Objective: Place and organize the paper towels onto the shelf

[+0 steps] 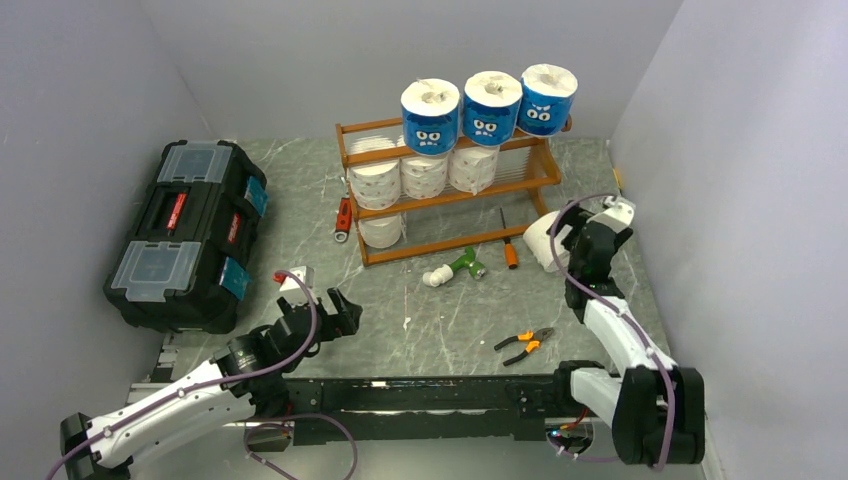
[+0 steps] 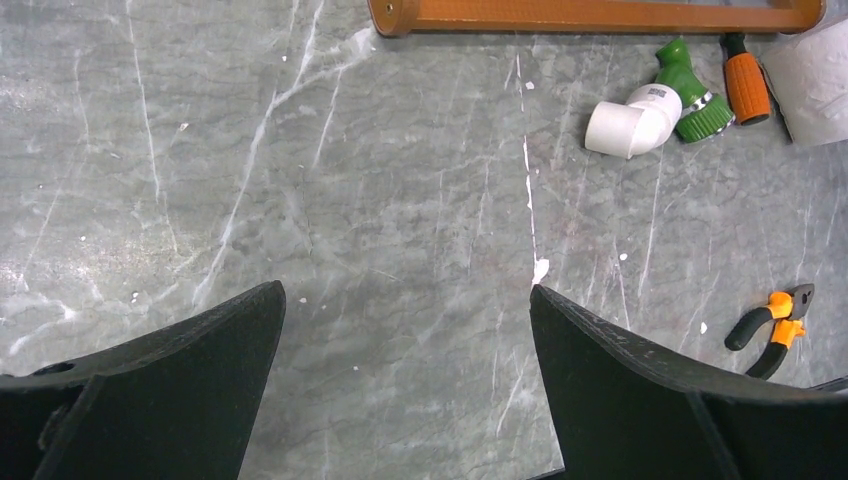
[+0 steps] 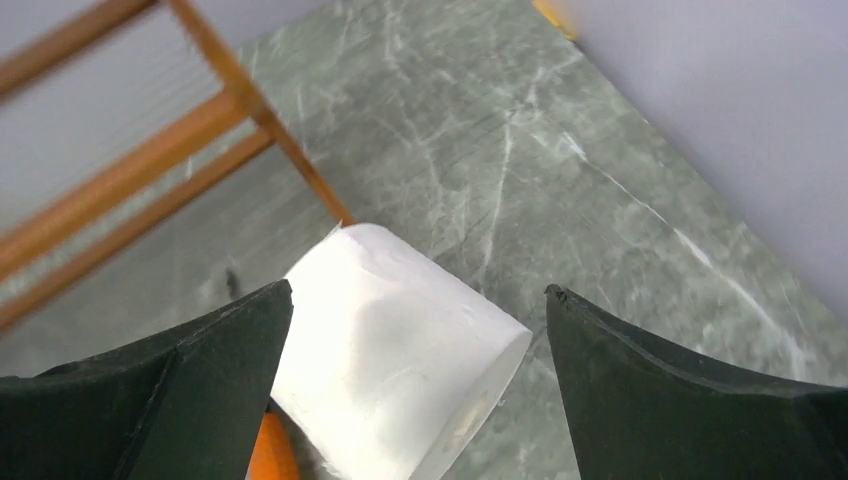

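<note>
A wooden shelf (image 1: 450, 246) holds three blue-wrapped rolls (image 1: 492, 110) on top, three white rolls (image 1: 423, 176) on its middle level and a single white roll (image 1: 380, 232) at the left of the bottom level. A loose white paper roll (image 3: 385, 350) lies on its side on the table, right of the shelf's front corner. My right gripper (image 1: 570, 226) is open at this roll, which shows between its spread fingers in the right wrist view; contact cannot be made out. My left gripper is open and empty over bare table at front left.
A green and white pipe fitting (image 1: 456, 267), an orange-handled screwdriver (image 1: 511, 253) and pliers (image 1: 524, 344) lie before the shelf. A red tool (image 1: 342, 219) lies left of it. Black toolbox (image 1: 186, 235) at far left; wall (image 1: 745, 220) close on the right.
</note>
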